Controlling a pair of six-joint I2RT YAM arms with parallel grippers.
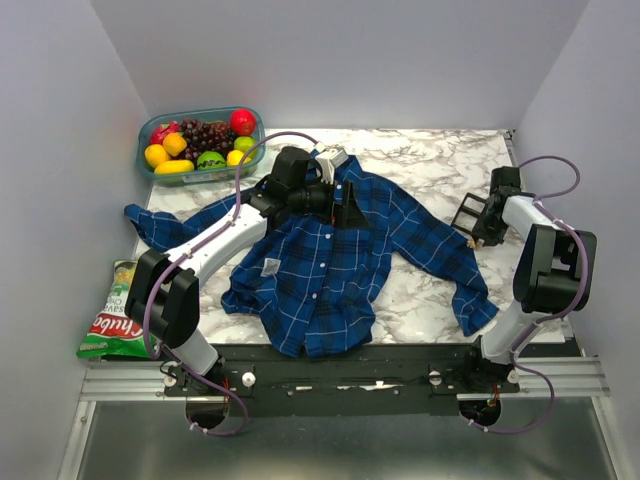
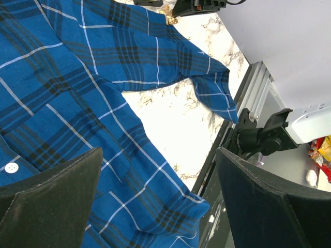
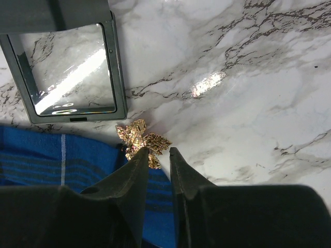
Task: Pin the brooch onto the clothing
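Note:
A blue plaid shirt (image 1: 318, 268) lies spread over the table, its right sleeve (image 1: 440, 255) reaching toward my right arm. The gold brooch (image 3: 135, 138) rests by that sleeve's edge in the right wrist view. My right gripper is right at the brooch, its fingers partly open in a narrow gap. One of its fingertips (image 3: 140, 159) overlaps the brooch's lower part; whether they touch is unclear. Above the shirt's upper chest, my left gripper (image 1: 346, 208) stands wide open; in the left wrist view nothing sits between its fingers.
A clear-windowed dark frame (image 3: 120, 88) lies beside the brooch. A fruit basket (image 1: 190, 178) stands at the back left, and a green-red bag (image 1: 112, 315) lies at the left front. Bare marble (image 1: 435, 165) shows at the back right.

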